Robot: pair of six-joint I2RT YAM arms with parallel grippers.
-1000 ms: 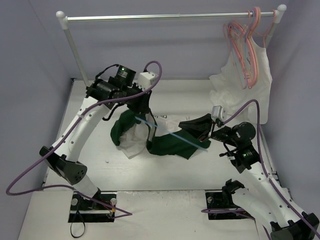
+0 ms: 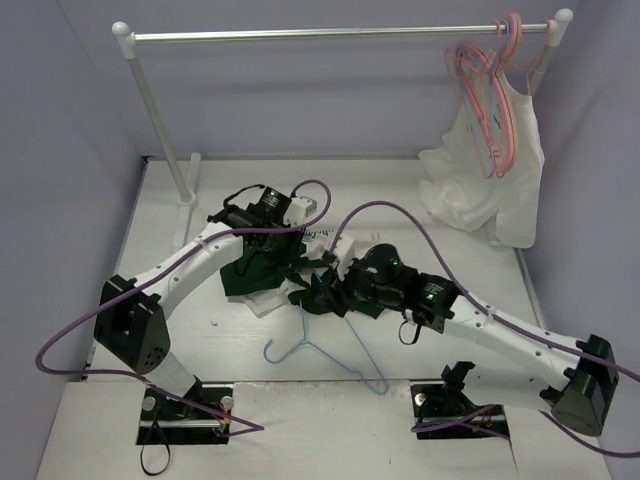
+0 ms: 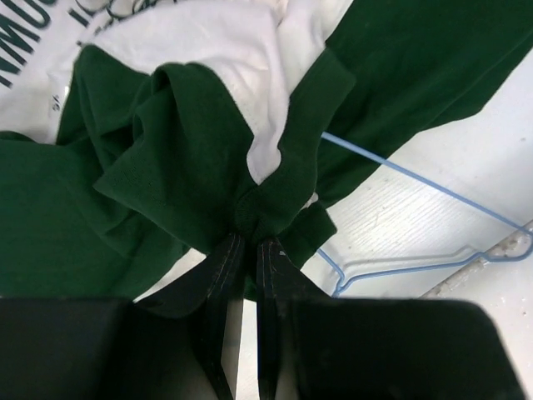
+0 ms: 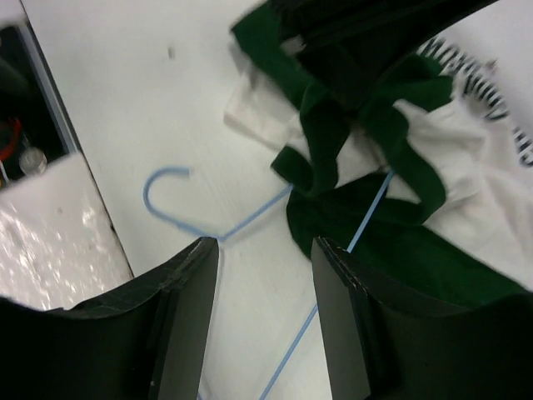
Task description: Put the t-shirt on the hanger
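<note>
On the table lies the crumpled t-shirt (image 2: 255, 278), dark green with white and black lettering. My left gripper is shut on a bunched green fold of it, in the left wrist view. The blue hanger (image 2: 318, 348) lies flat, its hook pointing left and one end under the shirt's fabric (image 4: 329, 154). In the right wrist view, my right gripper stands part open, the hanger's hook (image 4: 166, 196) and bars showing beyond its fingers (image 4: 187, 292). Nothing shows clasped between them.
Above the table runs a metal rail (image 2: 330, 35). Several pink hangers (image 2: 490, 110) and a white garment (image 2: 510, 190) hang at its right end. The table's left and right parts are clear.
The blue hanger came down from a raised slant to lie flat, hook toward the left front. My right arm swung left to the shirt and hanger; the left gripper moved well down.
</note>
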